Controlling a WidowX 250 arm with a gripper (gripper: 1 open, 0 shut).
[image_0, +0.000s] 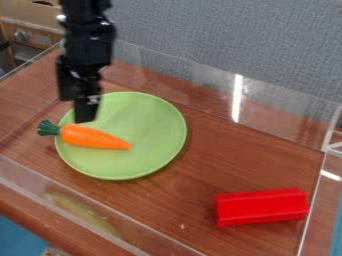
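My black gripper (76, 88) hangs blurred over the upper left rim of the green plate (147, 140), its fingers apart and pointing down, open. An orange carrot (96, 138) with a green top lies on the left part of the plate, just below the gripper. At the lower right a red block (261, 208) rests on the wooden table (201, 190).
Clear low walls edge the table, with a grey panel (241, 50) behind. A wooden cabinet with a round knob (27, 15) stands at the top left, partly out of view. The table is bare right of the plate except for the red block.
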